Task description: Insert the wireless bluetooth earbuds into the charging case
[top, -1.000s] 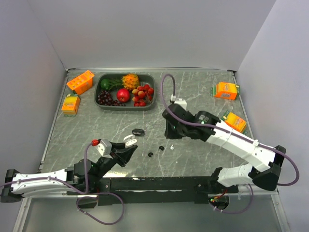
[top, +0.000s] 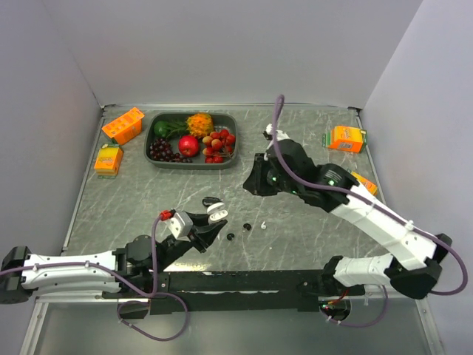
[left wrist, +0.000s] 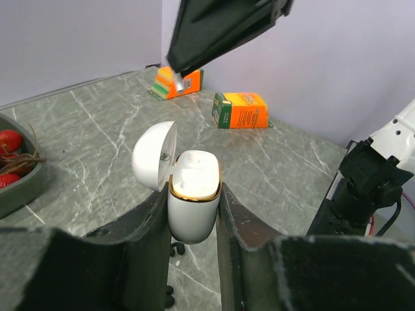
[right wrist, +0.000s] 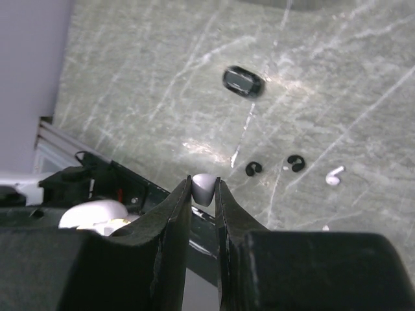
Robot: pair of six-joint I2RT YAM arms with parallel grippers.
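My left gripper [top: 211,225] is shut on the white charging case [left wrist: 192,194], its lid open, held above the lower middle of the table. My right gripper [top: 260,181] hangs higher, to the upper right of the case, shut on a white earbud [right wrist: 203,188]. In the right wrist view, the case [right wrist: 91,214] appears at lower left. On the table lie a black case [right wrist: 242,81], small black earbuds [right wrist: 296,162] and a small white earbud [right wrist: 333,176].
A grey tray [top: 192,166] of fruit stands at the back. Orange boxes [top: 345,138] line both sides. The table's front edge [top: 236,281] lies below the arms.
The left gripper has moved rightward with the case. The right arm has risen and shifted, its gripper now nearer the camera and slightly higher in the top view than earliest.
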